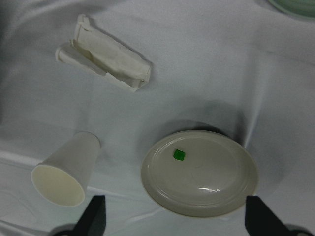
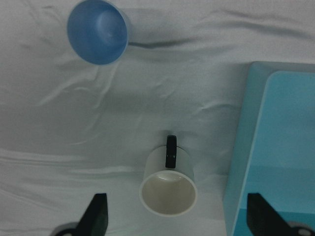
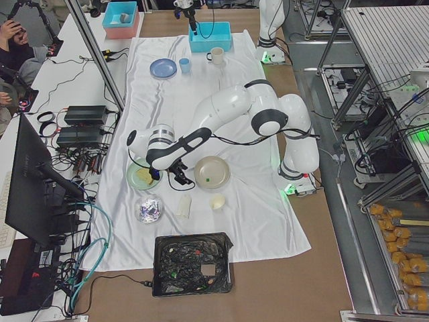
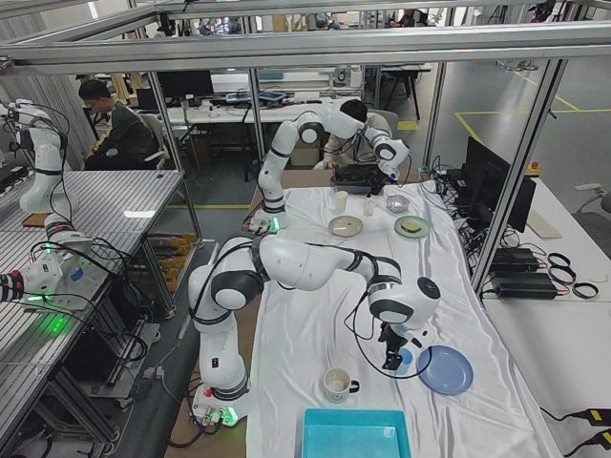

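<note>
My left gripper is open above a beige plate point(image 1: 206, 177) holding a small green square point(image 1: 179, 155), with a paper cup point(image 1: 64, 172) and a folded white paper piece point(image 1: 106, 59) beside it. A green plate point(image 3: 134, 176) with a yellow item on it lies left of the beige one. My right gripper is open over a white mug point(image 2: 167, 191) with a dark handle, beside a teal bin point(image 2: 280, 147) and a blue cup point(image 2: 98, 32).
A blue plate point(image 4: 446, 377) sits near the blue cup. A foil bowl point(image 3: 149, 209) and a black-lined tray point(image 3: 193, 265) stand on the white cloth, whose middle is fairly clear.
</note>
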